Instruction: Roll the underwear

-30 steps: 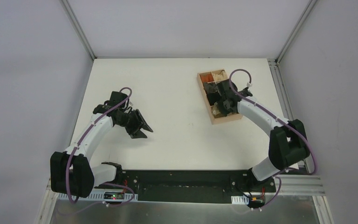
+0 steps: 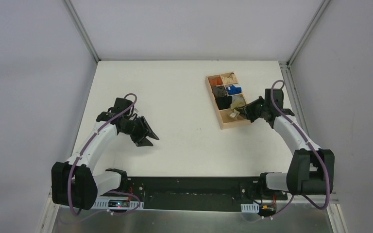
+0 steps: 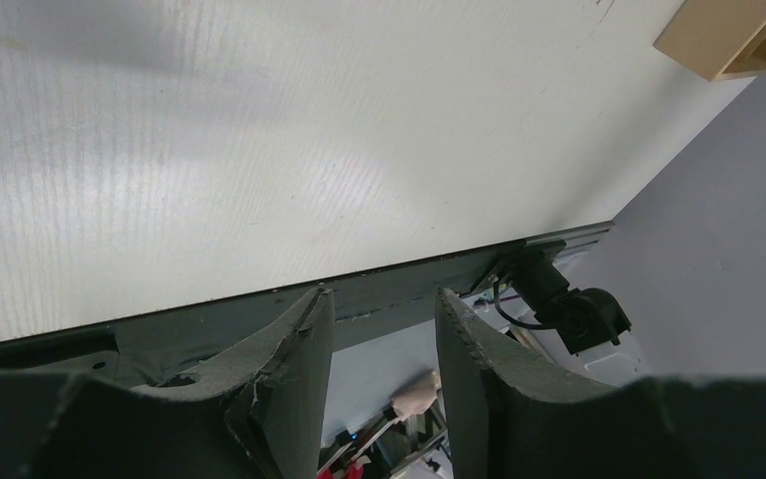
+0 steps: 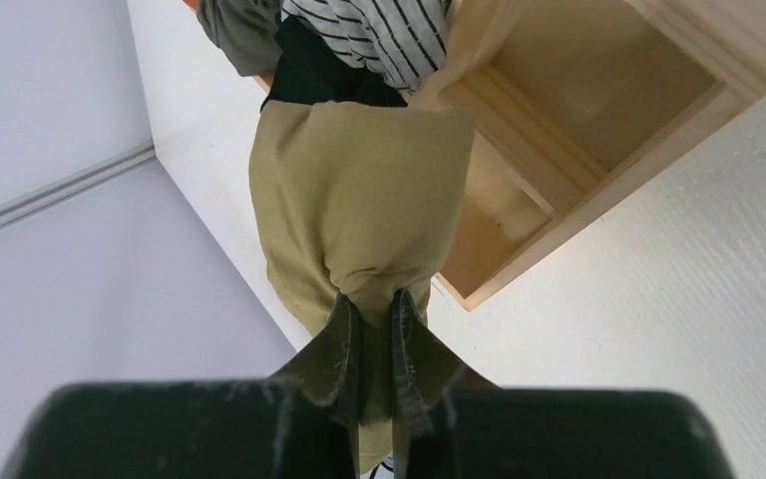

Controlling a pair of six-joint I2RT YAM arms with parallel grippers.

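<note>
My right gripper is shut on an olive-khaki piece of underwear (image 4: pixel 354 190), held above the near end of the wooden divided box (image 2: pixel 212 99), where it also shows in the top view. The box holds folded garments in orange, cream, grey, blue, black and striped cloth (image 4: pixel 379 35); the near compartments show bare wood beneath the khaki piece. My left gripper hangs over the empty left part of the table, its fingers apart with nothing between them.
The white table (image 2: pixel 175 131) is clear in the middle and on the left. The box stands at the back right, near the right wall. The table's front edge borders a dark rail.
My right arm has moved right and turned from over the box, pulling the khaki piece partly clear into view. The left arm has shifted very slightly toward the front.
</note>
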